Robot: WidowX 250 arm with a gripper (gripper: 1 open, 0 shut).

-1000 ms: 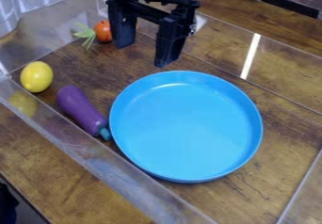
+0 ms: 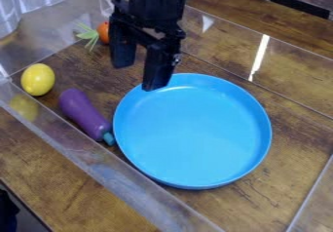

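My black gripper (image 2: pixel 140 60) hangs open in the upper middle, above the back edge of a blue plate (image 2: pixel 193 134) and the wooden surface to its left. I see nothing held between its fingers. A purple eggplant (image 2: pixel 82 113) with a green stem lies just left of the plate. A yellow lemon-like object (image 2: pixel 38 79) lies at the left. An orange carrot-like item (image 2: pixel 103 30) with green leaves is partly hidden behind the gripper.
A clear-walled edge (image 2: pixel 143 197) runs along the left and front of the wooden board (image 2: pixel 267 75). The wood to the right of the plate is clear.
My gripper has moved lower in the view, toward the eggplant and the plate's back edge, and slightly left. The plate, eggplant and yellow object stay in place.
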